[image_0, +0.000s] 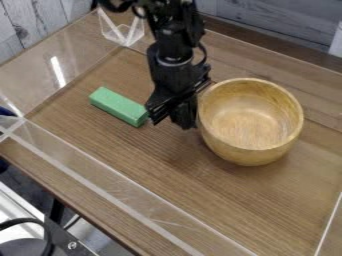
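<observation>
My black gripper (179, 108) reaches down from the top of the camera view to the middle of the table, right against the left rim of a large wooden bowl (251, 124). Whether it is open or shut is unclear. A green block (118, 105) lies to the left of the gripper, its right end right against it.
A clear plastic object (120, 26) stands at the back left. The wooden table (160, 190) is bare at the front and right. A black cable runs at the front left edge.
</observation>
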